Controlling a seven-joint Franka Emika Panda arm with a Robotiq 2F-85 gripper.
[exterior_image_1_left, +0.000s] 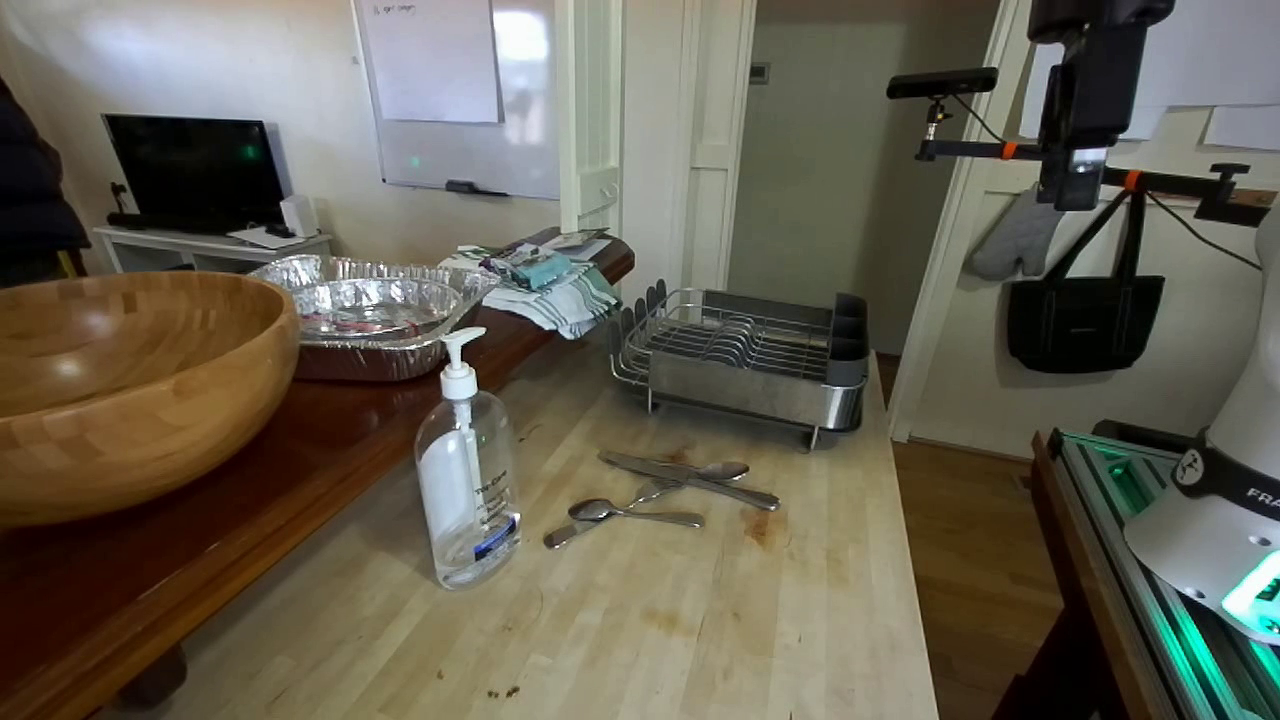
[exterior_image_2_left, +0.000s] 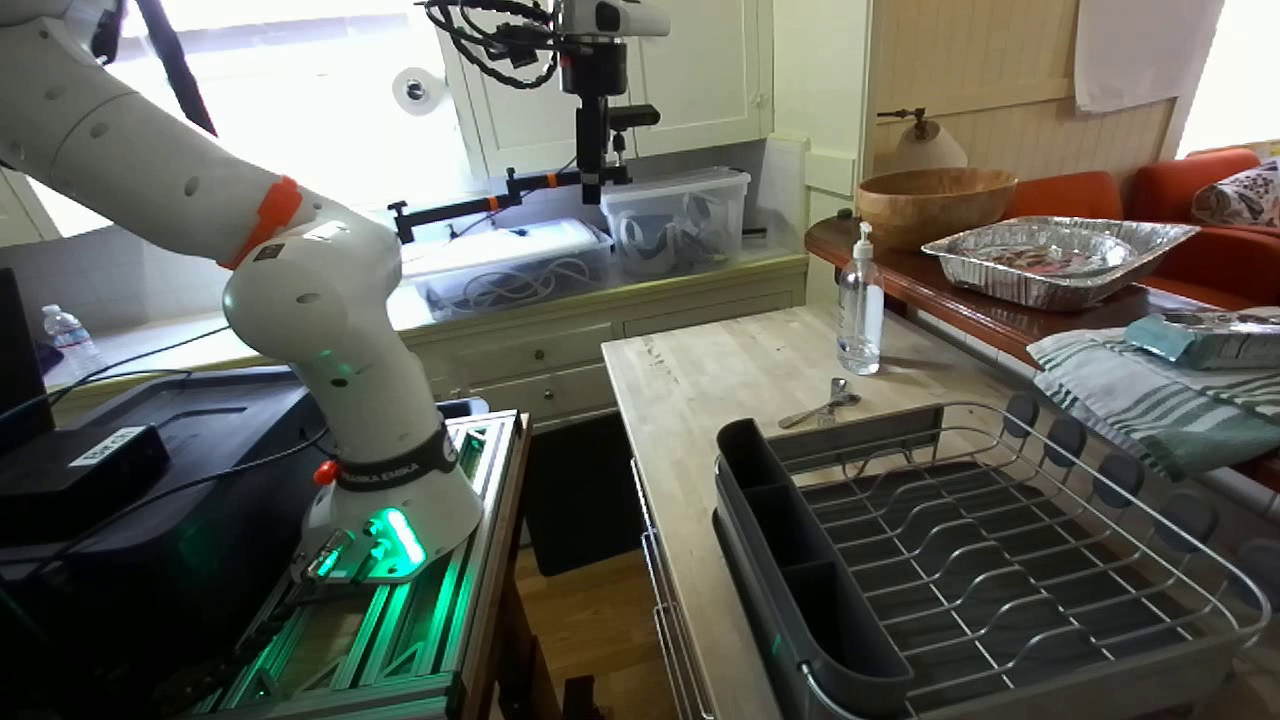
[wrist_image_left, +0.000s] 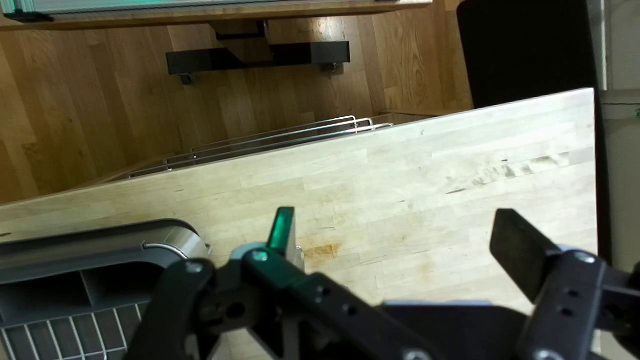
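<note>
My gripper stands open high over the wooden counter, its two dark fingers wide apart and nothing between them in the wrist view. In exterior view 1 it hangs at the upper right, well clear of everything on the counter. A loose pile of cutlery lies mid-counter: a knife (exterior_image_1_left: 734, 490) crosses other pieces, and a spoon (exterior_image_1_left: 654, 517) rests nearer the camera. Behind the pile stands an empty dish rack (exterior_image_1_left: 732, 390) of wire and steel, with a dark divided caddy (exterior_image_2_left: 806, 576) on one side. In the wrist view the gripper hides most of the cutlery.
A clear pump bottle (exterior_image_1_left: 470, 492) stands upright beside the cutlery. The raised brown ledge carries a wooden bowl (exterior_image_1_left: 144, 384), foil trays (exterior_image_1_left: 390, 306) and a striped towel (exterior_image_1_left: 564, 306). Bare counter (exterior_image_1_left: 768, 624) lies toward the front right.
</note>
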